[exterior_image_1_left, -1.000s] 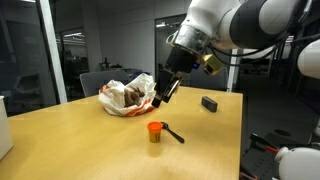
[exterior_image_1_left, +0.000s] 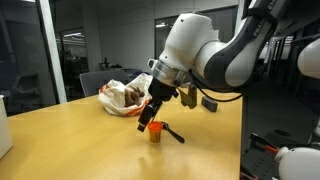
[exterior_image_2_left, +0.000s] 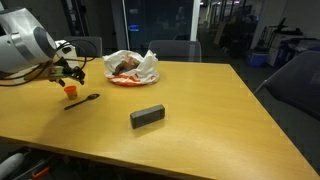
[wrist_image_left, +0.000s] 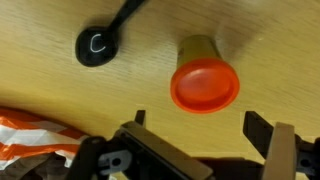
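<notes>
On the wooden table stands a small upright cup or bottle with an orange-red top (wrist_image_left: 205, 86); it also shows as the orange cup (exterior_image_1_left: 155, 133) in the first exterior view. My gripper is open above it, its fingers spread wide to either side of the orange top in the wrist view, with nothing held. In the second exterior view the orange cup (exterior_image_2_left: 71, 92) sits near the left edge, just below the gripper. A black spoon (wrist_image_left: 97, 45) lies on the table beside the cup, its bowl toward the upper left of the wrist view.
A white bag with orange markings (exterior_image_2_left: 132, 67) lies crumpled at the table's far side. A dark grey block (exterior_image_2_left: 148, 116) rests nearer the front. The right part of the table (exterior_image_2_left: 230, 110) is bare.
My gripper has come down toward the orange cup and now hangs close over it in the first exterior view. The cup and spoon have stayed in place.
</notes>
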